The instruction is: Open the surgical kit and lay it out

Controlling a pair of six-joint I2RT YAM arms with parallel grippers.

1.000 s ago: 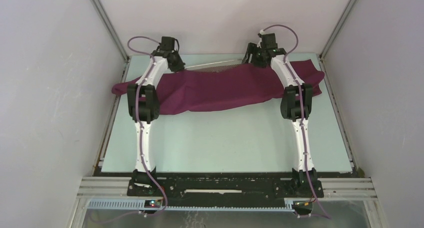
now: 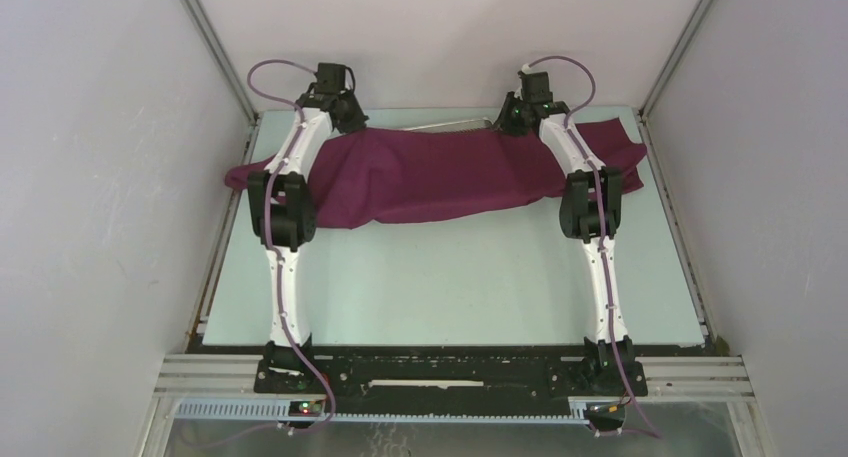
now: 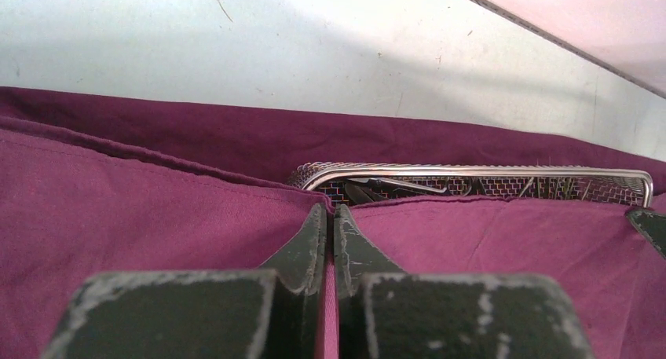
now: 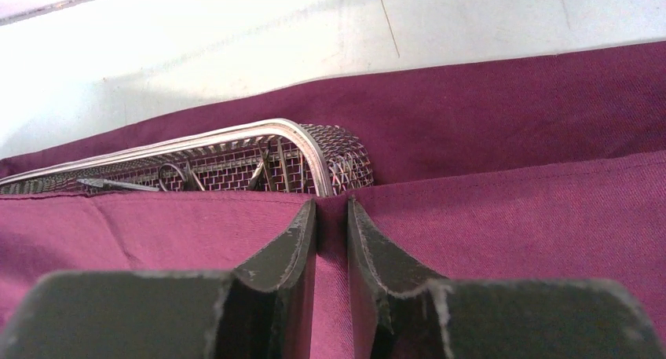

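Note:
A maroon cloth [image 2: 430,177] covers most of a wire mesh basket [image 2: 450,127] at the back of the table; a strip of the basket stays bare. In the left wrist view, the basket's metal rim [image 3: 487,171] shows beyond the cloth's hemmed edge, with metal instruments [image 3: 393,188] inside. My left gripper is shut on that edge, near a basket corner. At the other corner my right gripper has its fingers close together around the cloth edge, cloth showing in the narrow gap; whether they grip it I cannot tell.
Pale table [image 2: 450,287] lies clear in front of the cloth. Behind the basket runs a flat maroon strip [image 4: 503,100], then a bare band of table before the back wall [image 2: 430,37]. Cloth ends [image 2: 610,142] spread out at both sides.
The right gripper's fingers have come from wide apart to nearly together at the cloth edge. My left gripper has shifted slightly back and left, pulling cloth over more of the basket.

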